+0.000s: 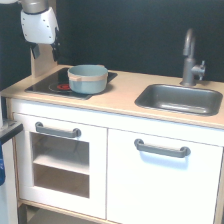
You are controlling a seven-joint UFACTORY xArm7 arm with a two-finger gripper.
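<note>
My gripper hangs at the upper left, above and behind the stove's left side, at the end of a white arm. It is small and dark against the dark wall, so whether it is open or shut is unclear, and I can make out nothing held in it. A blue-grey pot with a tan handle stands upright on the black stovetop, near its right side. The gripper is well apart from the pot.
Right of the stove, the wooden counter is clear up to a metal sink with a tall faucet. Below are a glass-fronted oven door and a white cabinet door, both with grey handles.
</note>
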